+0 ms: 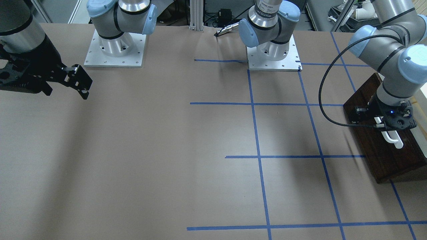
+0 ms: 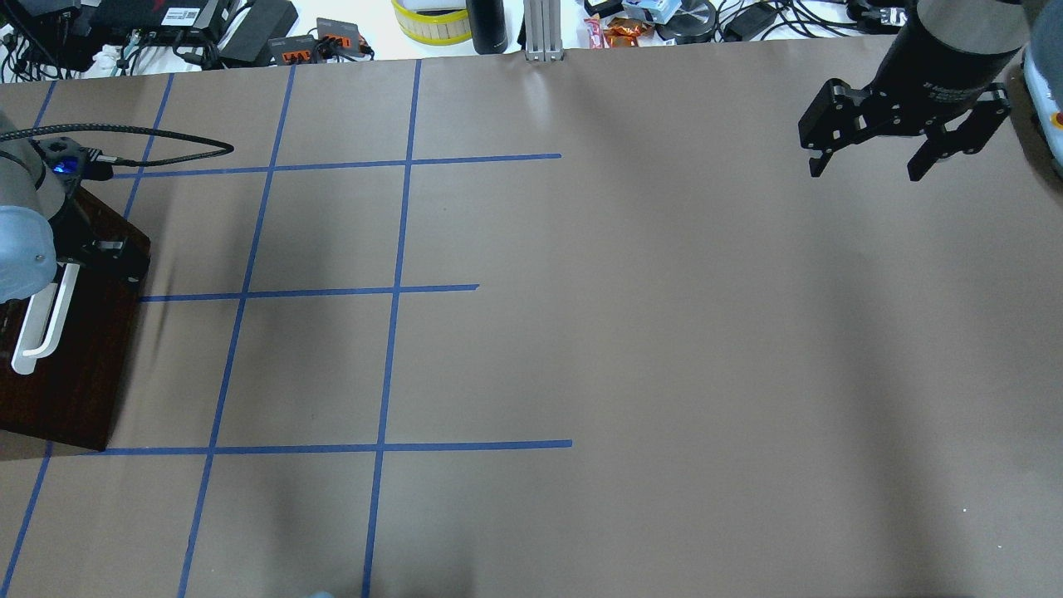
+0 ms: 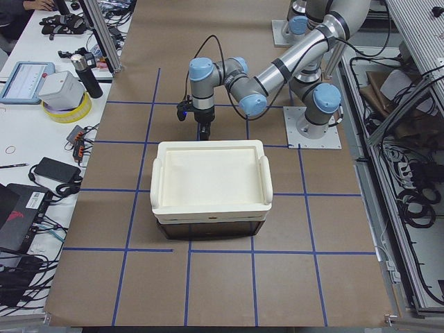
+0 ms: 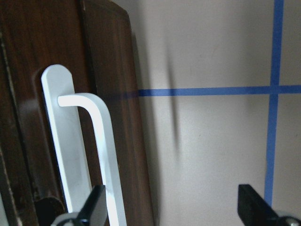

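Observation:
My gripper is at a dark wooden box [image 1: 370,156] with a white handle [image 4: 108,165] on its side, at the right in the front view and the left edge in the top view. The gripper [image 2: 105,259] sits right over one end of the handle. In the left wrist view its fingertips stand wide apart, the handle beside the left finger; whether they touch cannot be told. The box's top carries a white tray [image 3: 211,173], seen in the left view.
Other robot arms stand around, one gripper [image 2: 887,129] hanging at the top right of the top view, others on white base plates [image 1: 112,60] at the back. The taped tabletop between is clear.

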